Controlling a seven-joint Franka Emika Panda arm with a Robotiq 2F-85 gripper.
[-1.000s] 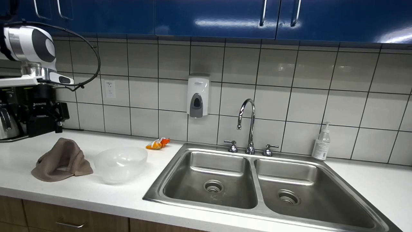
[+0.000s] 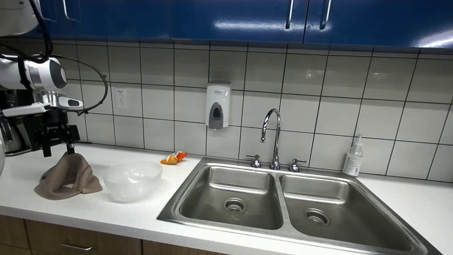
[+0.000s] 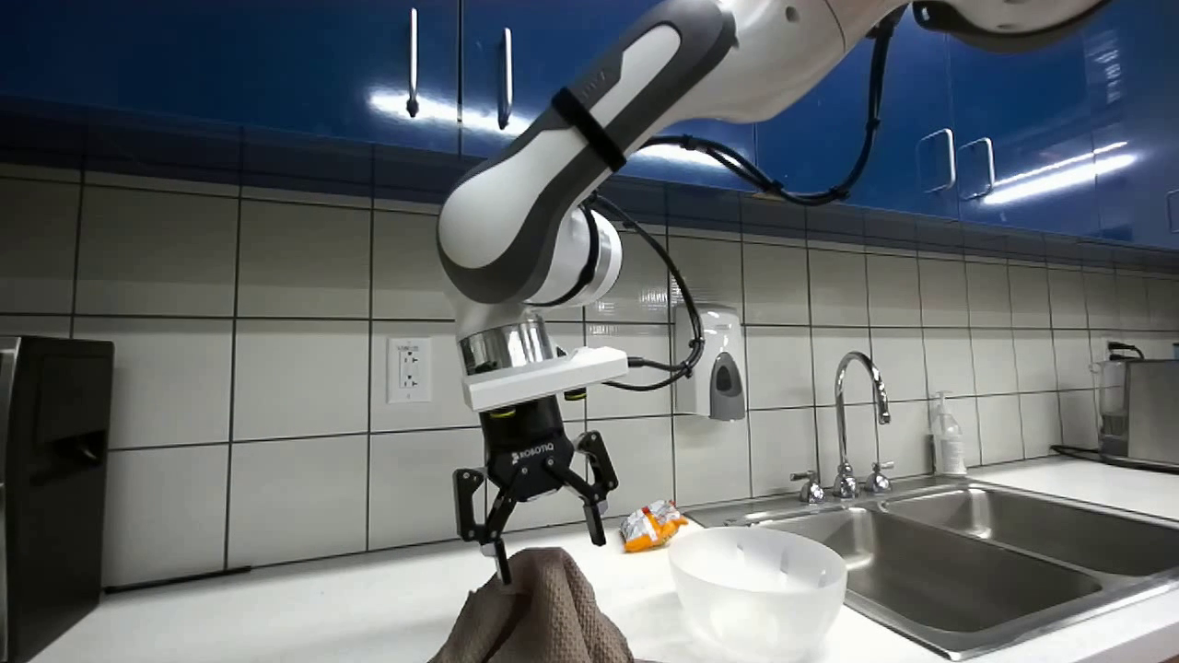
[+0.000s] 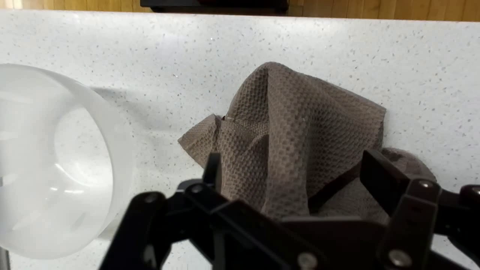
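On the white counter a crumpled brown waffle-weave towel point(image 2: 70, 176) stands up in a folded peak. My gripper point(image 3: 550, 560) points down over it, open, its fingers apart with nothing held. In the wrist view the towel point(image 4: 288, 135) spreads beneath and ahead of the gripper, its ridge running between the two fingertips. Exterior view 2 shows the towel's peak point(image 3: 542, 597) at about fingertip height, though contact is hard to tell. A translucent white bowl point(image 2: 132, 180) sits just to the right of the towel; it looks empty from above point(image 4: 85, 148).
An orange snack packet point(image 2: 173, 157) lies near the wall behind the bowl. To the right is a double steel sink point(image 2: 280, 204) with a faucet point(image 2: 275, 140) and a soap bottle point(image 2: 353, 157). A coffee maker point(image 3: 55, 486) stands at the left. Bare counter surrounds the towel.
The gripper has moved down and slightly, in exterior view 1, to the right, and now hangs just over the towel's peak. Towel, bowl and packet look unmoved.
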